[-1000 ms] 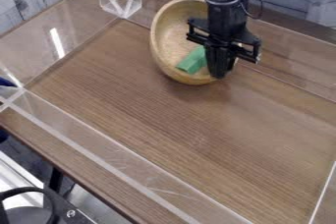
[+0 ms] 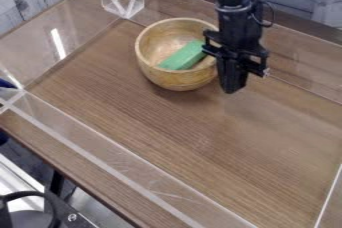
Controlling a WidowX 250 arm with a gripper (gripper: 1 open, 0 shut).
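Note:
A round wooden bowl (image 2: 158, 45) stands toward the back of the wooden table (image 2: 160, 152), with a green block (image 2: 182, 56) lying inside it. The black gripper (image 2: 230, 77) is low at the bowl's right side, its tip at or just outside the rim. It looks shut, with nothing visible between its fingers.
Clear plastic strips run along the table's left side and front left. A clear folded piece (image 2: 120, 2) sits at the back left. A black cable (image 2: 27, 212) lies at the lower left corner. The middle and front of the table are free.
The bowl and green block have moved left from about a second ago. The gripper has shifted slightly and now sits beside the bowl's right side.

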